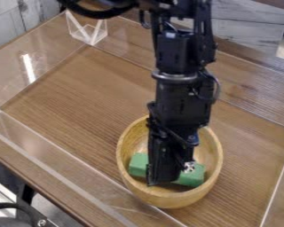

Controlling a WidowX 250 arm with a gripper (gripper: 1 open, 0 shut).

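Note:
My black gripper (162, 164) reaches down into a round yellow bowl (169, 202) at the lower middle of the view. A green block (190, 176) lies in the bowl, its middle partly hidden behind the gripper's tip, with green showing on both sides. The gripper looks shut; whether it touches the block I cannot tell.
The wooden table (74, 106) is clear to the left and right of the bowl. Clear plastic edging runs along the left side, and a clear wire-like holder (88, 27) stands at the back left.

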